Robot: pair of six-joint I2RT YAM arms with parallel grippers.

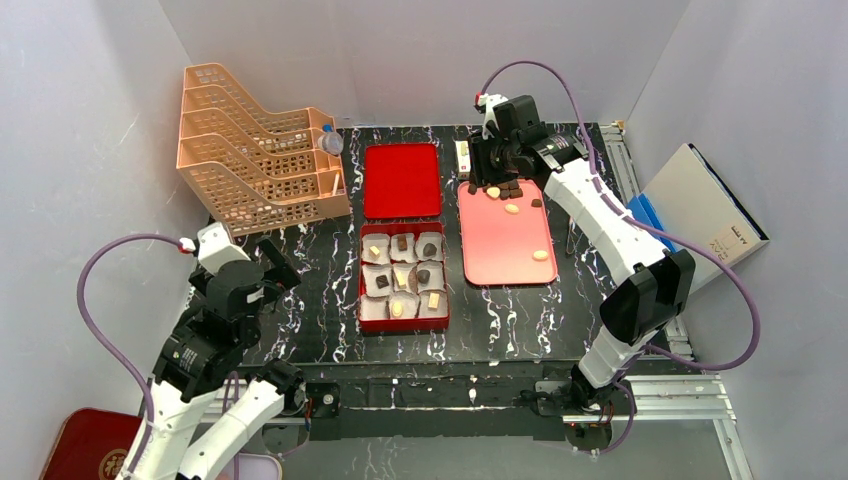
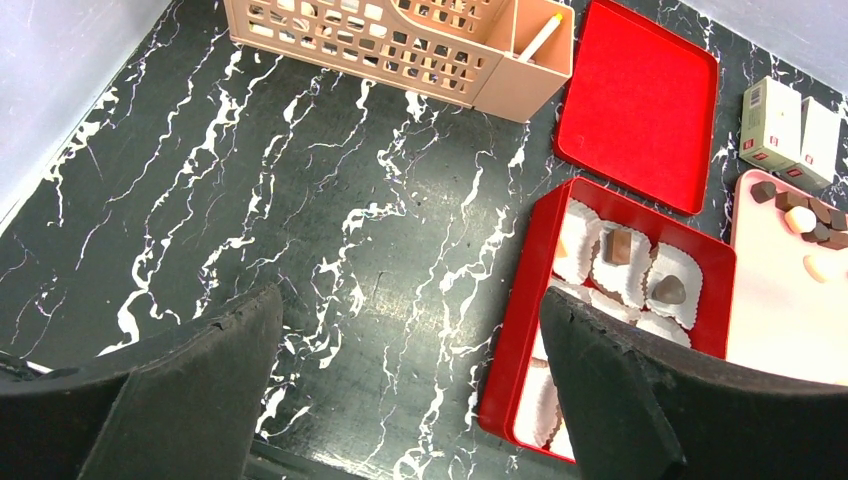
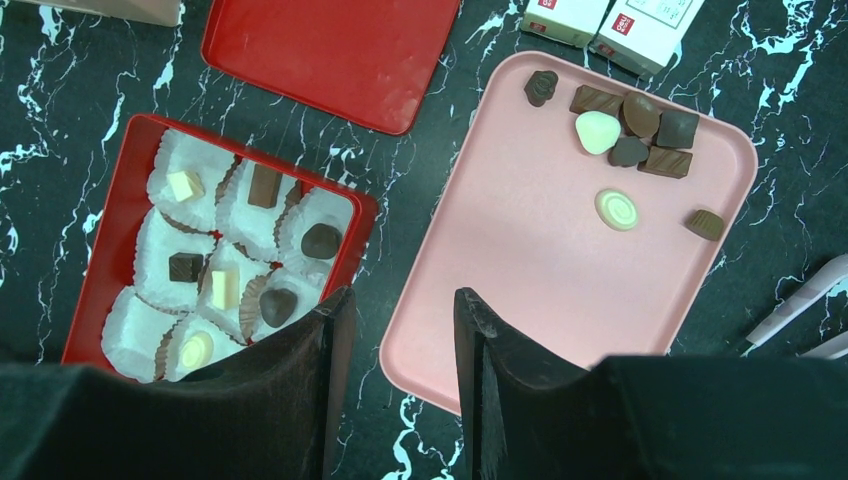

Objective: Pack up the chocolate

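Observation:
The red box (image 1: 364, 315) sits mid-table, its paper cups holding assorted chocolates, with an empty cup at the lower left in the right wrist view. A pink tray (image 1: 505, 255) to its right holds loose chocolates (image 3: 641, 116), clustered at the back, plus a white round piece (image 3: 616, 209) and a ridged brown one (image 3: 704, 225). My right gripper hangs above the tray's back area, fingers apart with nothing seen between them. My left gripper stands open at the table's left, left of the box, empty.
A red lid (image 1: 401, 180) lies behind the box. Small cartons (image 3: 645, 30) stand behind the tray. A tan rack (image 1: 250, 170) fills the back left, and a binder (image 1: 705, 210) leans at the right. Bare marble lies left of the box.

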